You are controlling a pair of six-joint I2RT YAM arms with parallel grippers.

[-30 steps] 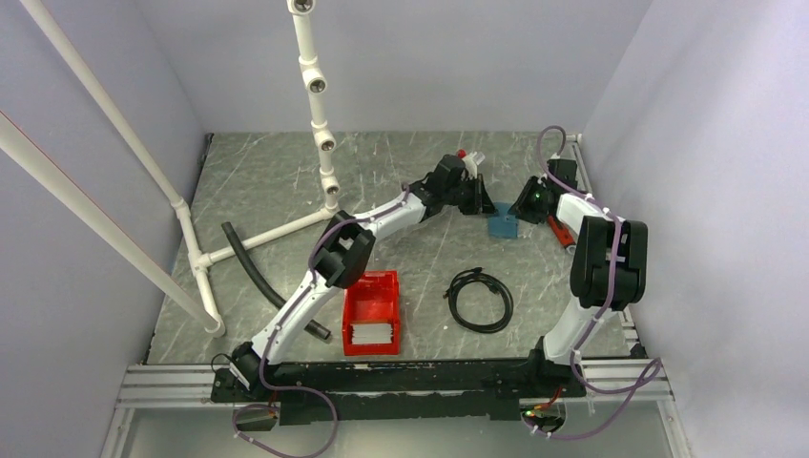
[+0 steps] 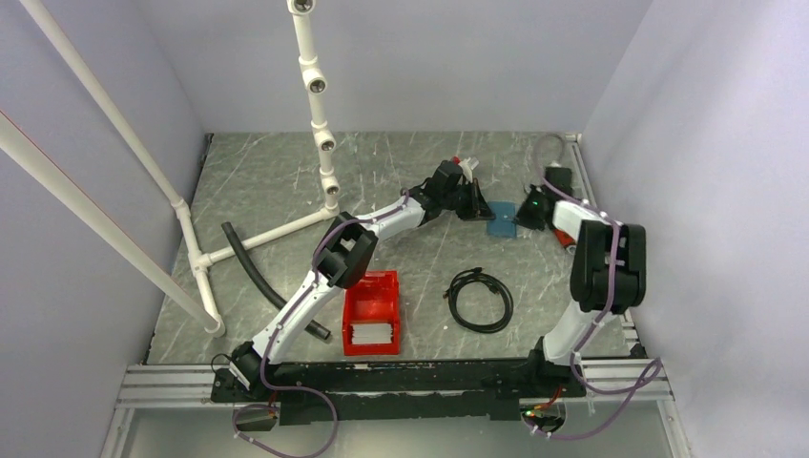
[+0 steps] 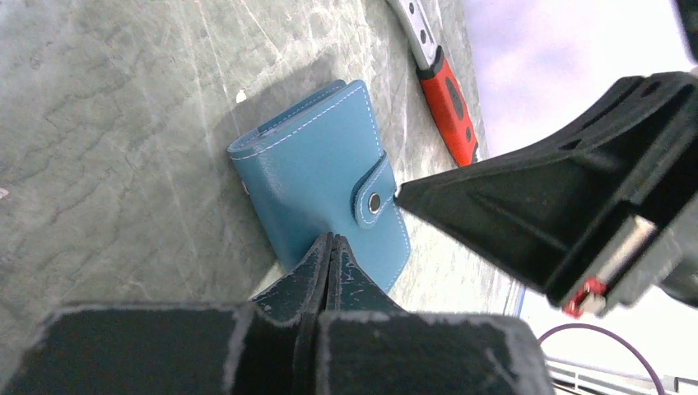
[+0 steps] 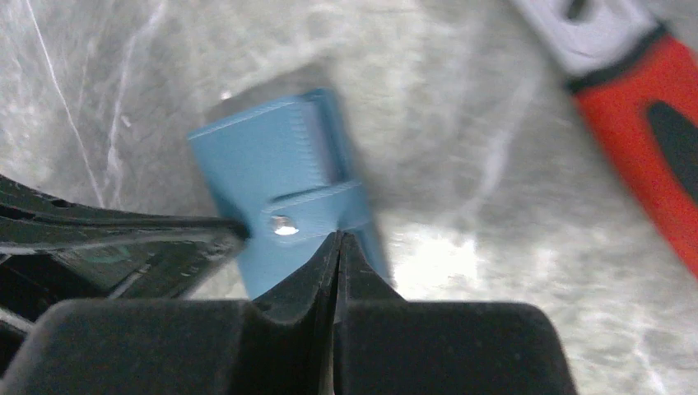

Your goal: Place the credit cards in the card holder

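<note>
The blue card holder (image 3: 321, 164) lies on the table, its snap strap (image 4: 317, 210) folded across the front. In the left wrist view my left gripper is shut, its tips against or just over the holder's near side. My right gripper is shut too, nothing between its fingers; the holder lies outside them, beyond the tips in the right wrist view. From above, the left gripper stands at the holder's left and the right one at its right. White cards (image 2: 372, 333) lie in the red box (image 2: 370, 283). Whether the snap is fastened, I cannot tell.
A red-handled tool (image 3: 449, 107) lies right of the holder, partly under the right arm. A coiled black cable (image 2: 479, 301) rests in front, and a dark tube (image 2: 272, 291) lies far left. Between the red box and the cable the table is clear.
My right gripper snapped shut at the right edge of the blue card holder and caught nothing between its fingers. The right gripper has moved down and toward the front. The left gripper stays shut; the holder hardly moves.
</note>
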